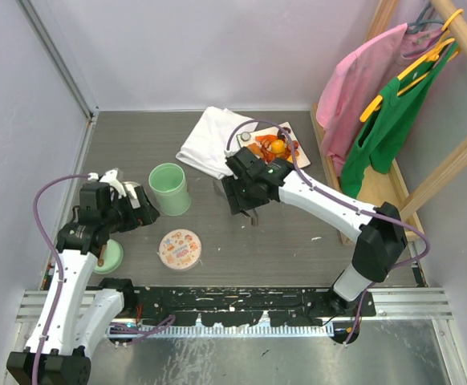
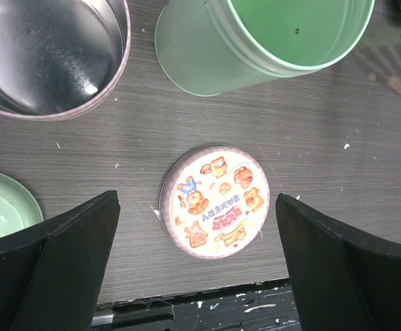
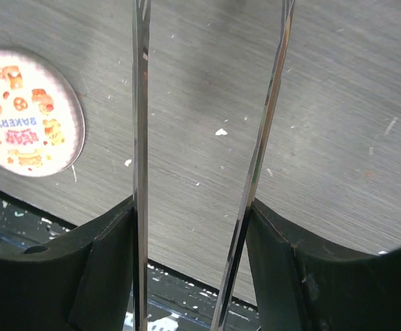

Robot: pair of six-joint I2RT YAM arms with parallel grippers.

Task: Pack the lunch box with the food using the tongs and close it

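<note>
My left gripper [image 1: 141, 204] is open near a metal lunch container [image 2: 42, 55], with a green cup [image 1: 169, 188] beside it. A round bakery lid [image 1: 180, 249] lies on the table, and a green lid [image 2: 4, 203] is at the left. My right gripper [image 1: 245, 208] hangs over the middle table, holding long metal tongs, their arms [image 3: 140, 124] parted with only bare table between. A plate with food [image 1: 291, 160], partly hidden by the right arm, stands at the back beside a folded white cloth [image 1: 205, 140].
A wooden rack [image 1: 418, 204] with pink and green clothes on hangers fills the right. Bare table [image 1: 290, 249] lies at the front right; walls border the back and left.
</note>
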